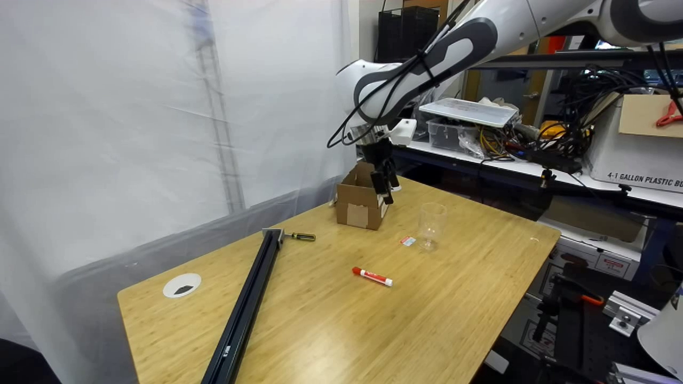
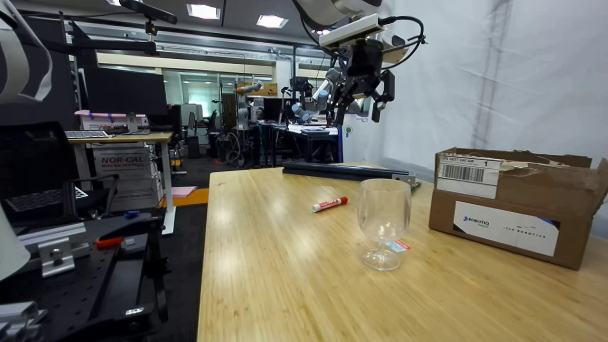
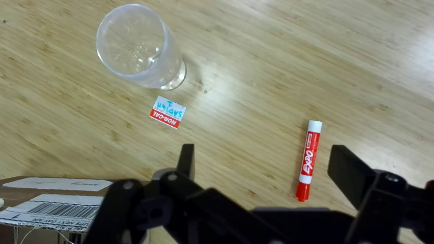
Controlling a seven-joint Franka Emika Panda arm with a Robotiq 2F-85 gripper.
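My gripper is open above the table, its two fingers spread wide and nothing held. Below it in the wrist view a red and white marker (image 3: 310, 156) lies on the wood, appearing nearer the right finger, red cap towards the gripper. A clear stemmed cup (image 3: 134, 44) stands upright at the upper left of that view. From the second exterior view, the same cup (image 2: 384, 216) is in front of the marker (image 2: 330, 204), and the gripper (image 2: 360, 114) hangs well above the tabletop.
An open cardboard box (image 2: 501, 199) stands near the table's wall side. A small red and white label (image 3: 167, 112) lies beside the cup. A long black rail (image 1: 246, 307) and a screwdriver (image 1: 302, 236) occupy the wall side too. Bare wood surrounds the marker.
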